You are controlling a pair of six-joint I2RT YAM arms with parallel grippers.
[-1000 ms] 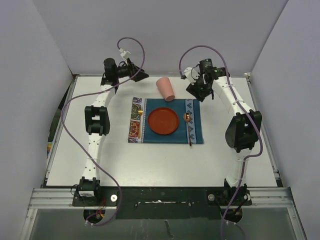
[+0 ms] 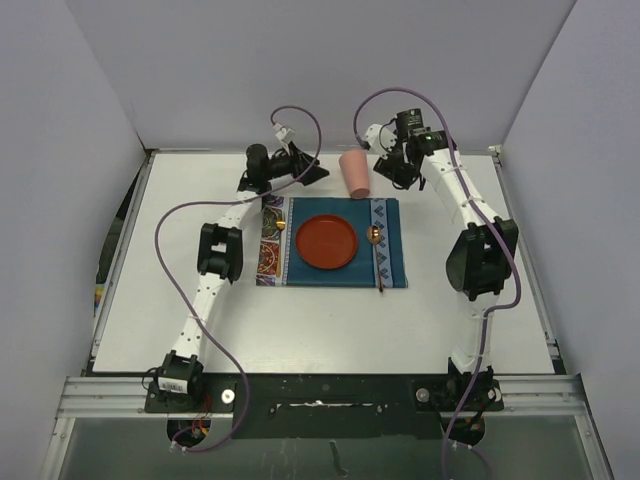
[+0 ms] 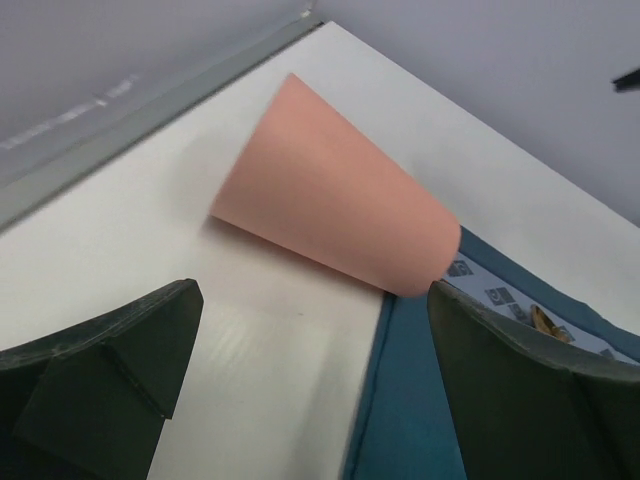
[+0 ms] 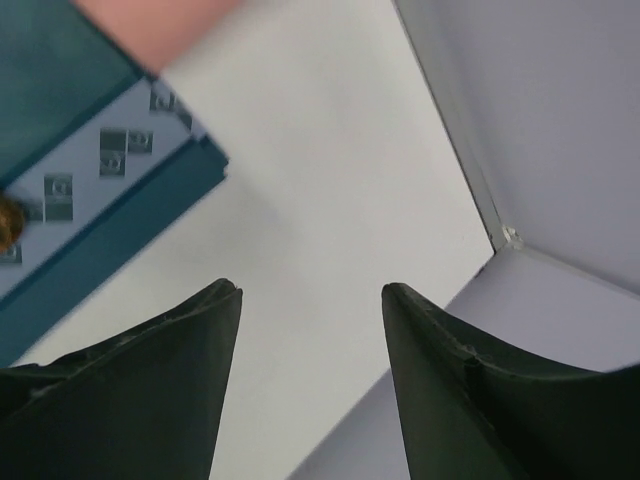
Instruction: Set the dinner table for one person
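Observation:
A pink cup [image 2: 355,175] lies on its side at the back edge of the blue placemat [image 2: 305,212]. My left gripper [image 2: 319,172] stands to the left of the cup, open; the left wrist view shows the cup [image 3: 335,190] beyond its fingers, with nothing between them. On the cup's right is my right gripper [image 2: 393,181], open with an empty gap; only a corner of the cup [image 4: 180,25] shows in its wrist view. The brown plate [image 2: 326,241] sits mid-mat. A spoon [image 2: 376,240] lies right of the plate, and a small golden utensil [image 2: 280,226] lies left.
A patterned napkin band [image 2: 270,250] covers the mat's left side. Grey walls close in the table's back and sides. The white table [image 2: 300,330] is bare in front of the mat.
My left gripper has moved right, towards the cup. The cup has shifted right and turned more upright in the top view. My right gripper has moved slightly backward.

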